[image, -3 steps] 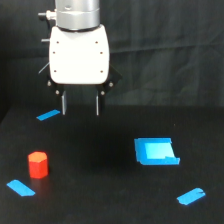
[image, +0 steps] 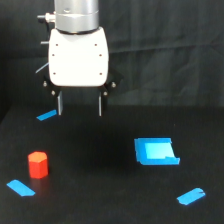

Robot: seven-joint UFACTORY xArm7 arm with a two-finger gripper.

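The white gripper (image: 80, 99) hangs in the upper left of the camera view, its two thin fingers apart and nothing visible between them. A red block (image: 38, 164) stands on the black table at the lower left, in front of and below the gripper. A blue open tray (image: 156, 150) with a pale inside sits at the middle right.
Short blue tape strips lie on the black table at the back left (image: 47, 115), front left (image: 21, 187) and front right (image: 190, 196). The middle of the table is clear. A dark backdrop stands behind.
The red block and blue tray have not moved.
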